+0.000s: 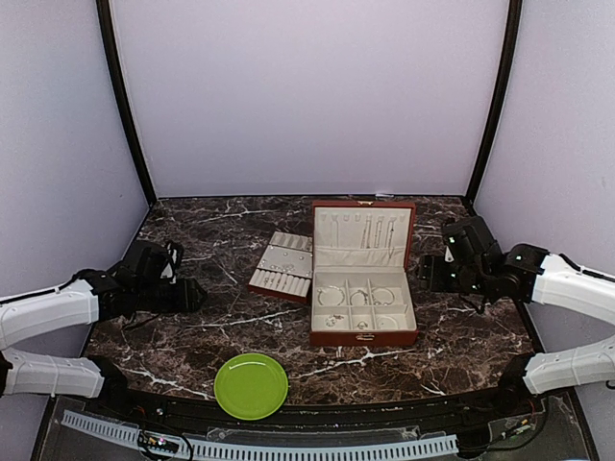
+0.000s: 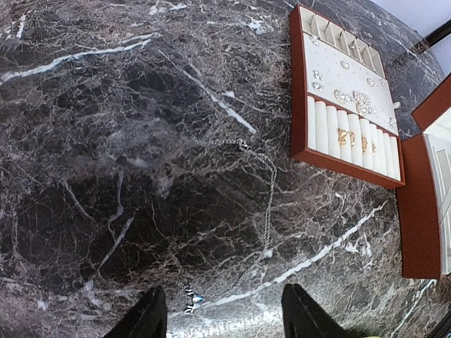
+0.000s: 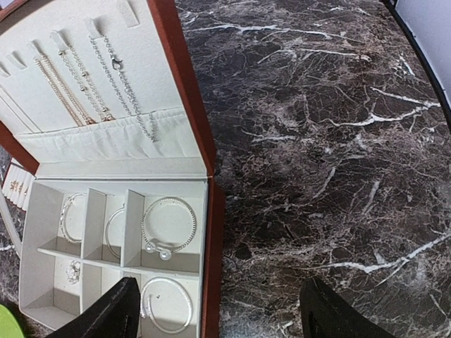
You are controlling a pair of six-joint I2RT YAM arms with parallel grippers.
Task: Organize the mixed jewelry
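Observation:
In the left wrist view a thin silver chain (image 2: 270,204) lies curved on the dark marble, small bright pieces at its near end. My left gripper hovers over that side, fingers apart and empty. The open brown jewelry box (image 1: 363,338) stands right of centre. Bracelets such as the beaded one (image 3: 169,201) lie in its compartments, and necklaces (image 3: 116,65) hang inside the lid. Left of the box sits the ring tray (image 2: 345,77), with rings or earrings on its pad and gold pieces among the white rolls. My right gripper (image 1: 432,274) is open beside the box's right side, holding nothing.
A green plate (image 1: 251,386) rests near the table's front edge, left of the box, and looks empty. The marble right of the box (image 3: 303,204) is clear. The upright lid rises at the back of the box.

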